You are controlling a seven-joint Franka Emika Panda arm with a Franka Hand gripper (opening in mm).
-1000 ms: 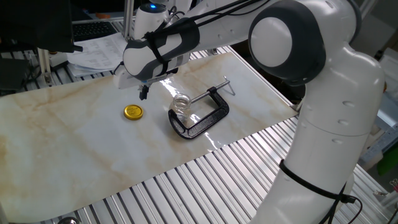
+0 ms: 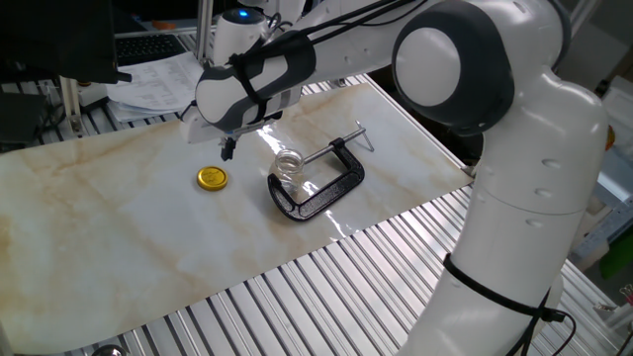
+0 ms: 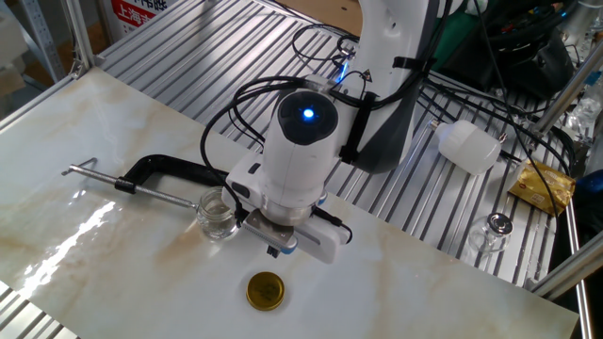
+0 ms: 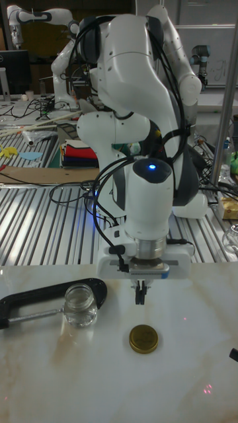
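Note:
A gold round lid (image 2: 212, 178) lies flat on the marbled tabletop, apart from everything else. The open-mouthed clear glass jar (image 4: 80, 305) stands upright in the fingers of a black C-clamp (image 2: 318, 203), whose screw reaches the jar's side. My gripper (image 4: 141, 292) hangs above the table, between jar and lid but nearer the robot base in the third exterior view. Its dark fingers are close together and look shut, with nothing visible between them. In the second exterior view the gripper (image 3: 273, 251) is just behind the lid (image 3: 266, 291), mostly covered by its own hand.
Off the marbled board, on the slatted metal bench, are a white bulb-like object (image 3: 469, 148), a small jar with a silvery top (image 3: 497, 224) and a yellow packet (image 3: 542, 185). Papers (image 2: 158, 87) lie beyond the board. Bare board surrounds the lid.
The arm has shifted very slightly across the last second. Lid, jar and clamp stay where they were.

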